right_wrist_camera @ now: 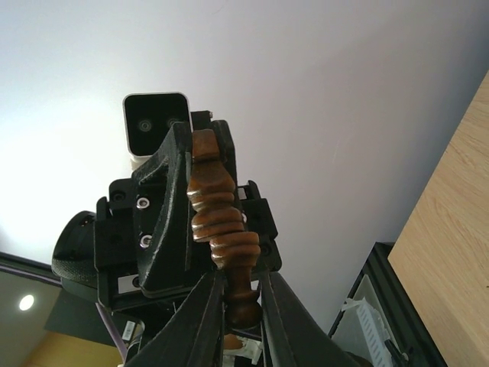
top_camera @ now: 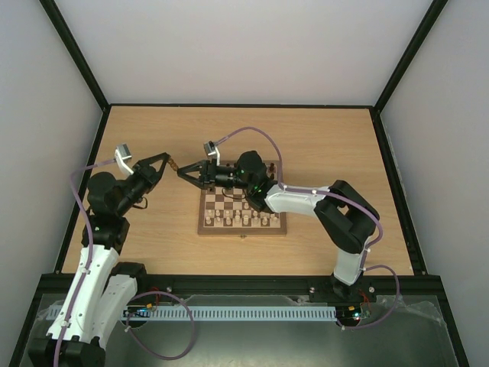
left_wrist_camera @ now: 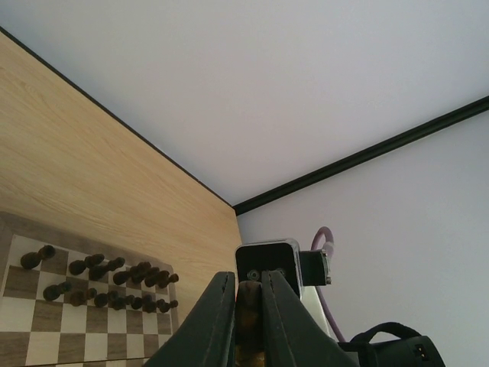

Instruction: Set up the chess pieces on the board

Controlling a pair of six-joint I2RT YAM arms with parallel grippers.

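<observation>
Two brown wooden chess pieces are held end to end in the air left of the board, one in each gripper. My left gripper (top_camera: 166,157) is shut on a brown piece of its own; in the right wrist view that piece meets the right gripper's piece (right_wrist_camera: 214,206) end to end. My right gripper (top_camera: 179,172) is shut on a separate brown piece, its fingertips at the piece's rounded end. The chessboard (top_camera: 241,229) lies at the middle of the table, partly hidden by the right arm, with pale pieces in the near rows. Dark pieces (left_wrist_camera: 95,271) stand at the far side in the left wrist view.
Bare wooden table (top_camera: 321,138) surrounds the board, with room behind and to the right. Dark frame rails and walls edge the workspace. The right arm reaches across above the board.
</observation>
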